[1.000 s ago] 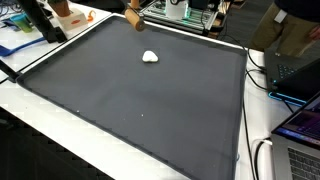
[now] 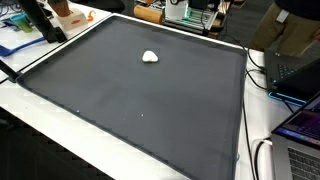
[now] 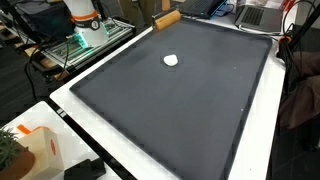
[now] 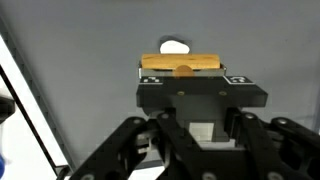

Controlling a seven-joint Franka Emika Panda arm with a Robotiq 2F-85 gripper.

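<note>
A wooden piece with a bar-shaped head spans the front of my gripper in the wrist view. The fingers are shut on it; a rounded wooden part shows at their middle, and the rest of the grip is hidden. The same wooden piece appears at the far edge of the board in exterior view 1, and as an orange-brown bar in exterior view 2. On the board lies a small white object, also visible. From the wrist, this white object shows just beyond the wooden bar, partly covered by it.
The dark grey board is otherwise bare, with wide free room. Laptops and cables stand along the right side in exterior view 1. Clutter fills the far left corner. A plant pot sits near the front left in exterior view 2.
In exterior view 1 the wooden piece has shifted right and up toward the top of the picture, and its bar now appears more level. The white object has stayed put.
</note>
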